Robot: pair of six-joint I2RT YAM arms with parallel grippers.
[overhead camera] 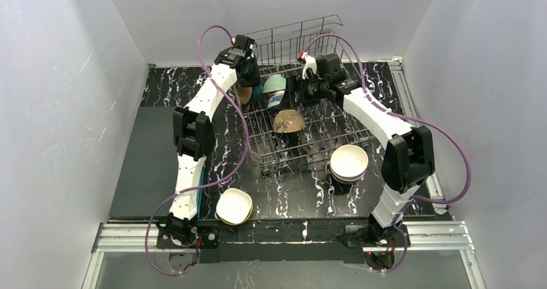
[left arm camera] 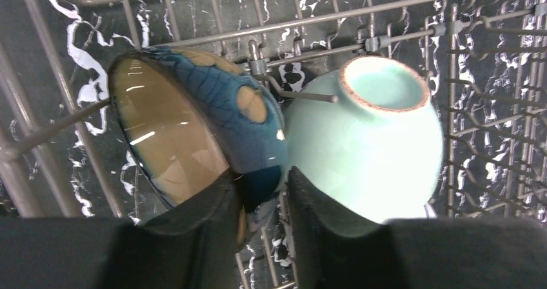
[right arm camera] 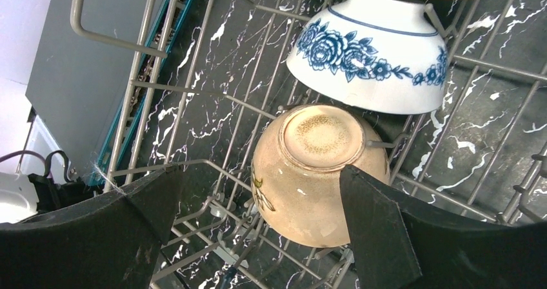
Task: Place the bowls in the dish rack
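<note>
In the left wrist view a blue bowl with a tan inside [left arm camera: 174,134] stands on its edge in the dish rack [overhead camera: 287,153]. My left gripper has its fingers part open around that bowl's wall at the near rim; a firm hold does not show. Beside it leans a pale green bowl [left arm camera: 371,147]. A white bowl with blue flowers [right arm camera: 371,63] and a tan bowl [right arm camera: 316,192] sit in the rack in the right wrist view. My right gripper is open over the tan bowl, nothing held.
Outside the rack, a stack of white bowls [overhead camera: 349,162] stands at its front right corner, and another stack of pale bowls [overhead camera: 234,206] stands front left. The rack's right half is largely empty. A grey panel [overhead camera: 145,163] lies at the left.
</note>
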